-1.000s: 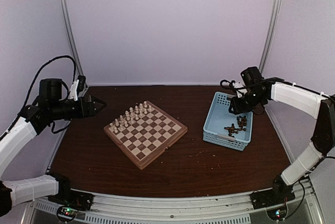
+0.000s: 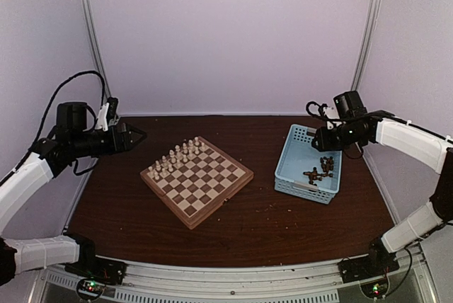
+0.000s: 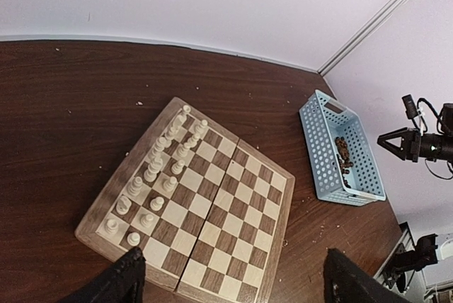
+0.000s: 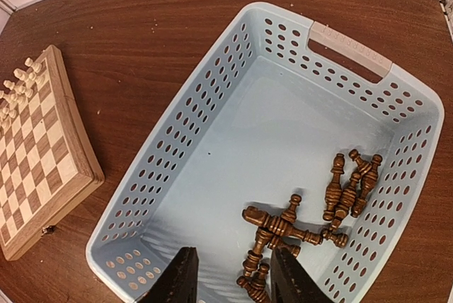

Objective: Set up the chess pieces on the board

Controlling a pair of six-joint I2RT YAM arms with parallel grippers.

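The chess board [image 2: 205, 191] lies turned at an angle left of the table's middle. Light pieces [image 3: 155, 168] stand upright in two rows along its far-left side; its other squares are bare. Dark brown pieces [image 4: 279, 226] lie jumbled on their sides in the blue basket [image 4: 212, 133], toward its near and right part. Over the basket hangs my right gripper, partly open, with nothing between its fingers. My left gripper is wide open and empty, held up at the left, away from the board.
The perforated basket walls [image 4: 159, 161] rise around the dark pieces. Bare table [image 2: 262, 229] lies between board and basket and along the front. Walls close off the back and both sides.
Over the last second my right arm has risen slightly and shifted a little to the right above the basket. My left gripper has moved only slightly. Board and pieces look the same.
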